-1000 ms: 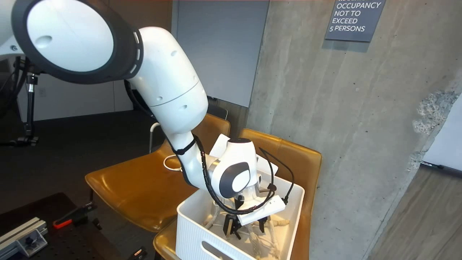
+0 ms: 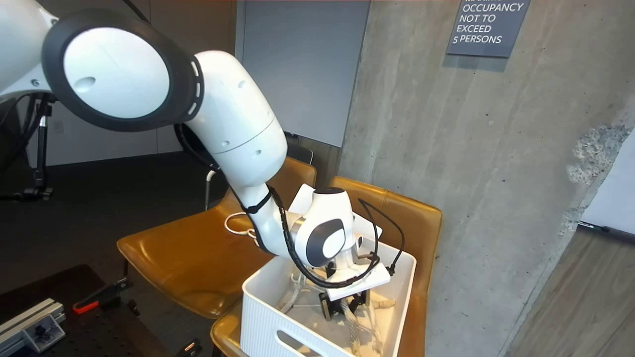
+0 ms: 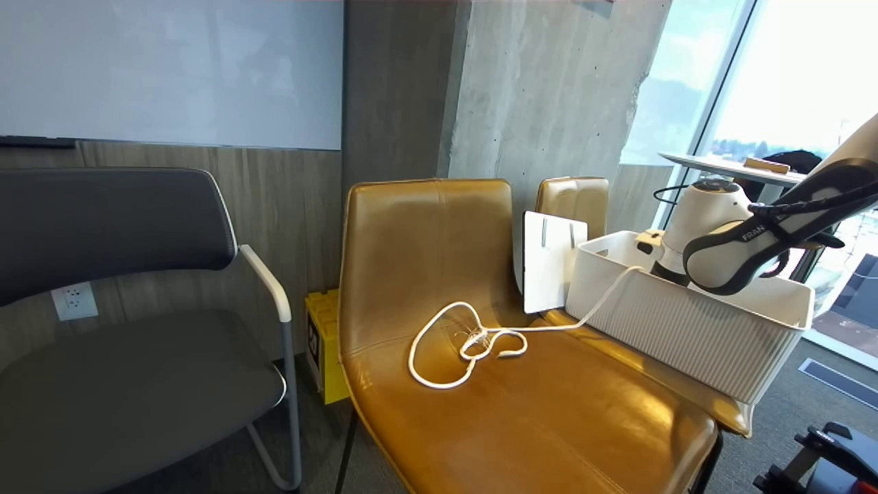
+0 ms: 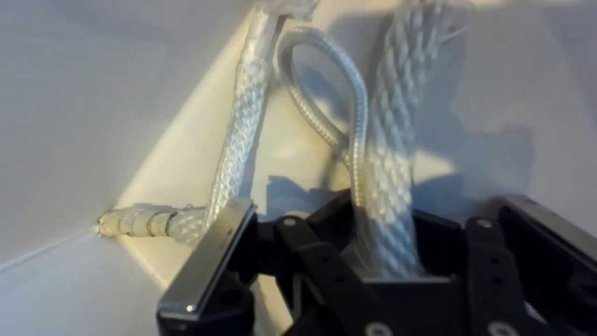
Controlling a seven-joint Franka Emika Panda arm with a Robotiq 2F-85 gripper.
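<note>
Down inside the white bin (image 2: 262, 303) is my gripper (image 2: 344, 303), part open. The wrist view shows its fingers (image 4: 210, 257) spread apart, with a thick white braided rope (image 4: 392, 168) and a thinner looped cord (image 4: 358, 117) running between them. Both sides still show a gap to the rope. Left of the fingers lies another white braided rope (image 4: 238, 129), partly behind the left finger. A taped rope end (image 4: 145, 222) rests by the bin wall. The ropes' lower parts are hidden by the gripper.
The bin's walls stand close around the hand. A white rope (image 3: 436, 383) trails over the bin's edge onto the brown chair (image 3: 576, 428). Beside the bin stands a white panel (image 3: 547, 284). A concrete wall (image 2: 506, 178) rises behind.
My gripper's fingers have come closer together around the rope. The arm has shifted slightly, its upper links lower and to the right.
</note>
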